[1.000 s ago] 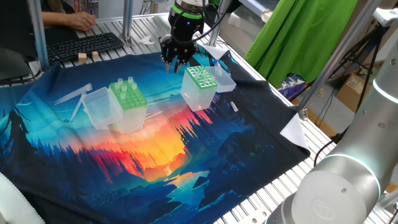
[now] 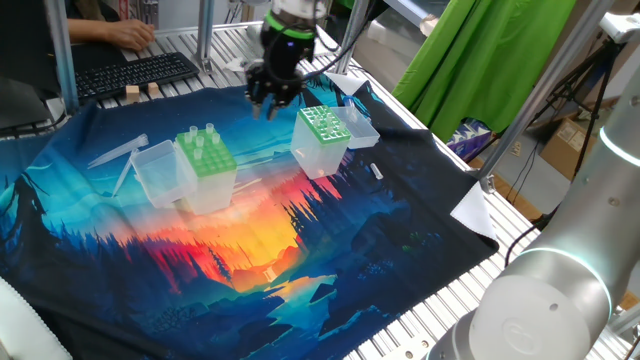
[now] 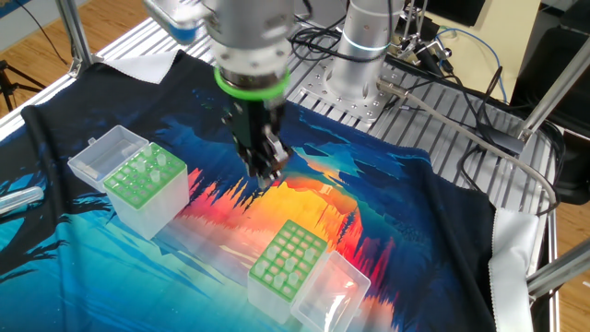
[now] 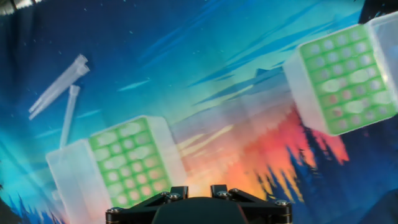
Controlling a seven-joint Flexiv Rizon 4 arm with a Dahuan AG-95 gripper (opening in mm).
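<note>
My gripper (image 2: 262, 110) hangs over the far side of the patterned cloth, blurred. In the wrist view its two fingertips (image 4: 180, 191) stand apart with nothing between them. A translucent rack with a green grid top (image 2: 208, 150) stands left of centre, several clear tubes poking up from it and its lid (image 2: 165, 174) hinged open to the left. Right of it stands a second green-topped rack (image 2: 323, 125), its clear lid (image 2: 361, 130) open to the right. In the wrist view, the left rack (image 4: 130, 162) and right rack (image 4: 349, 81) lie either side of the gripper.
Long clear tubes (image 4: 69, 115) lie loose on the cloth beside the left rack's lid. Bare cloth (image 2: 290, 260) spreads in front of the racks. A keyboard (image 2: 135, 73) and a person's hand (image 2: 130, 35) are at the back left.
In exterior view 1, my gripper has shifted left and slightly toward the camera. The racks, lids and loose tubes keep their places.
</note>
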